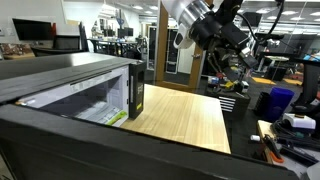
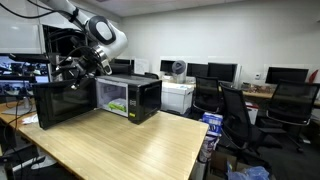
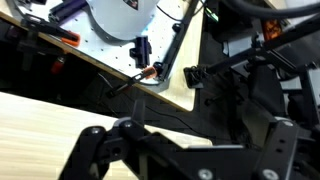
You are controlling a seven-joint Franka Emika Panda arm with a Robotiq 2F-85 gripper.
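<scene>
In the second exterior view a black microwave [image 2: 146,98] stands on the wooden table, its door [image 2: 62,100] swung wide. Its pale cavity [image 1: 82,102] shows in the first exterior view, with something green [image 1: 103,113] low inside. My gripper [image 2: 80,72] hangs in the air above the opened door, clear of the microwave body. In the wrist view two black fingers [image 3: 126,135] stand apart at the bottom edge, and no held object can be made out between them. The fingers appear open.
Most of the wooden tabletop [image 2: 135,150] is bare. Cables and tools lie on a lower white surface [image 3: 110,45] beyond the table edge. Office chairs [image 2: 240,115] and a blue box [image 2: 211,122] stand off to the right.
</scene>
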